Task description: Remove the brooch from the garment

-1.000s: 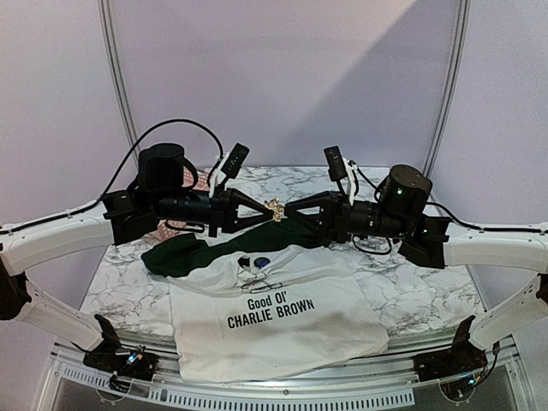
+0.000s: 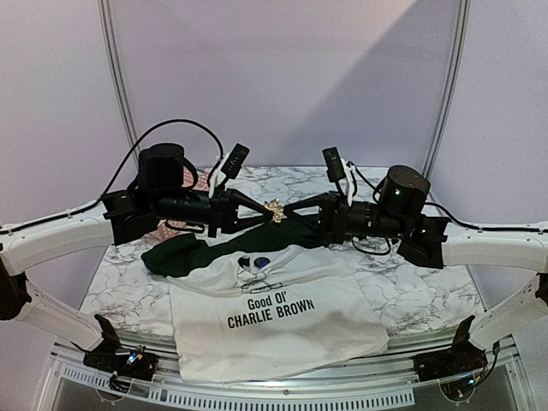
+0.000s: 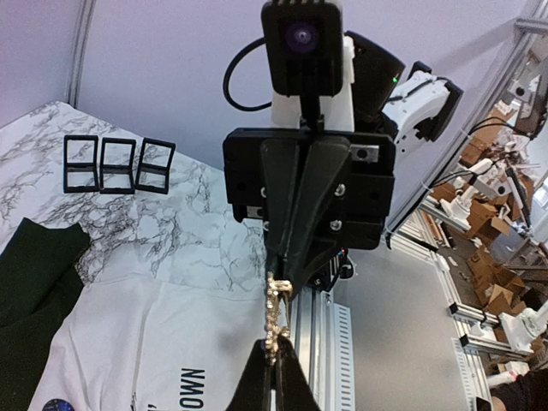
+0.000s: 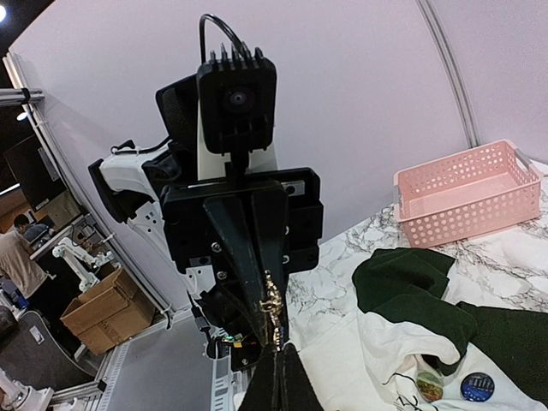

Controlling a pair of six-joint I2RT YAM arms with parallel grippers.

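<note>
A small gold brooch (image 2: pixel 274 211) hangs clear of the cloth, in the air between my two grippers. My left gripper (image 2: pixel 268 215) is shut on one edge of it, and on the opposite edge my right gripper (image 2: pixel 288 211) is shut too. Seen edge-on, the brooch is thin and spans the gap from fingertips to fingertips; the right wrist view shows the same brooch (image 4: pixel 273 312). Below lies the white garment (image 2: pixel 274 347) with black lettering and a dark green part (image 2: pixel 193 255). A blue round badge (image 4: pixel 477 387) and a greenish one (image 4: pixel 430 385) are on the garment.
A pink perforated basket (image 4: pixel 471 205) stands on the marble-patterned table at the back left, partly behind my left arm in the top view. Black open frames (image 3: pixel 117 165) stand on the far right part of the table. Marble around the garment is bare.
Almost nothing differs. My right gripper and the brooch show at most a very slight shift; the left arm and garment look still.
</note>
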